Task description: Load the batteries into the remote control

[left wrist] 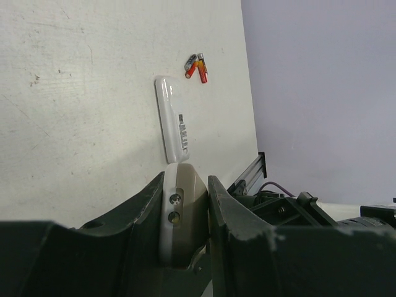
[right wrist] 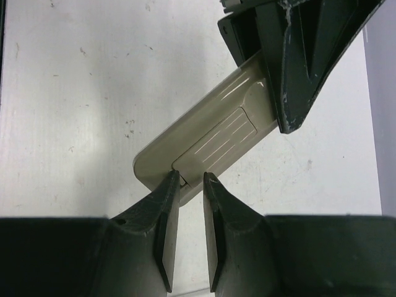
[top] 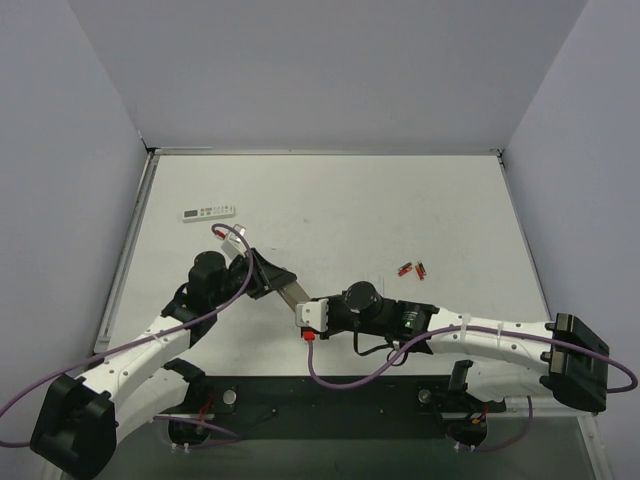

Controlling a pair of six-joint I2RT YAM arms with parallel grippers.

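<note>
A beige remote (top: 294, 293) is held in the air over the table's front middle, back face with the battery cover showing (right wrist: 213, 142). My left gripper is shut on one end of it. My right gripper is at the other end, fingertips a little apart at the cover's latch edge. Loose batteries (top: 412, 270) lie on the table at the right, in a small group (left wrist: 197, 68).
A white remote (top: 208, 213) lies at the back left. A pale flat strip (left wrist: 172, 120) lies near the batteries, mostly behind my right arm in the top view. The back middle of the table (top: 330, 195) is clear.
</note>
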